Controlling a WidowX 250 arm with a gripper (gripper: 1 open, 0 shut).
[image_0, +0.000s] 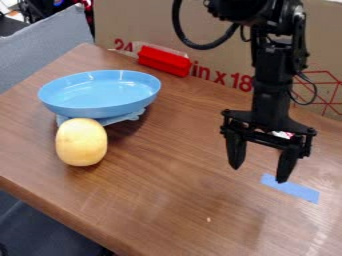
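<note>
My black gripper (259, 164) is open above the right part of the wooden table, with nothing between its fingers. A small white and red object is partly hidden behind it. A strip of blue tape (297, 191) lies on the tabletop below and to the right. At the left, a yellow potato-like object (80, 142) sits in front of a light blue bowl (100, 93), which rests on a light blue base.
A red block (164, 60) lies at the back against a cardboard box (198, 37). The middle and front of the table (160, 200) are clear. A grey surface stands beyond the left edge.
</note>
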